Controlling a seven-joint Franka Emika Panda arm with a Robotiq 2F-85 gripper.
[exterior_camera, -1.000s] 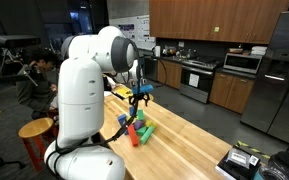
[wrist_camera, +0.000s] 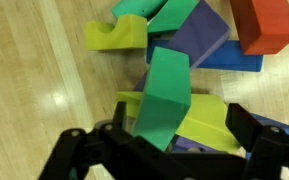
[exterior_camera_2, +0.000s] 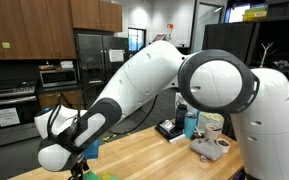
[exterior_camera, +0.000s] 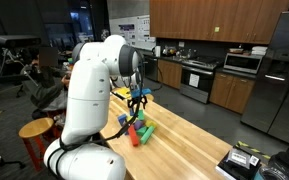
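In the wrist view a green block (wrist_camera: pixel 165 95) stands up toward the camera from a pile of coloured blocks. My gripper is open, one dark finger to the left of the block and the other to its right, with gaps showing. Beneath it lies a yellow block (wrist_camera: pixel 206 124). From the first exterior view, the gripper (exterior_camera: pixel 136 101) hangs low over the pile on the wooden table. The fingertips are too small there to judge contact. In the second exterior view the gripper is low at the bottom left, partly cut off.
Around the green block lie a purple block (wrist_camera: pixel 200 34), a red block (wrist_camera: pixel 265 24) and a second yellow block (wrist_camera: pixel 116 33). The right side of the table (exterior_camera: pixel 189 143) is largely clear. Beyond it stands a black-and-white box (exterior_camera: pixel 238 163).
My gripper appears slightly lower over the block pile than about a second ago. The loose blocks at the front of the pile look unmoved.
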